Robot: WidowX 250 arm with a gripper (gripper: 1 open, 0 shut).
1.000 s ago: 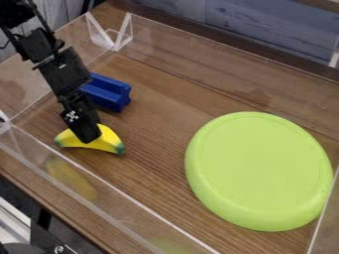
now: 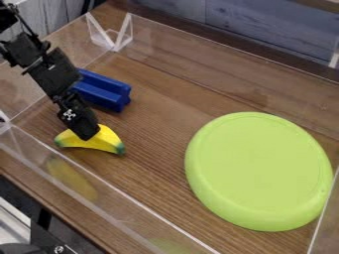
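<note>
My black gripper (image 2: 79, 125) reaches down from the upper left to a yellow banana (image 2: 95, 142) lying on the wooden floor of the bin, its fingertips at the banana's upper side. Whether the fingers are apart around it or closed is hard to make out in this view.
A blue block (image 2: 109, 91) sits just behind the gripper. A large green disc (image 2: 259, 171) fills the right side. Clear plastic walls edge the wooden surface (image 2: 199, 60), whose middle and back are free.
The upper part of the arm has shifted slightly left; the fingertips, banana and other objects look almost the same.
</note>
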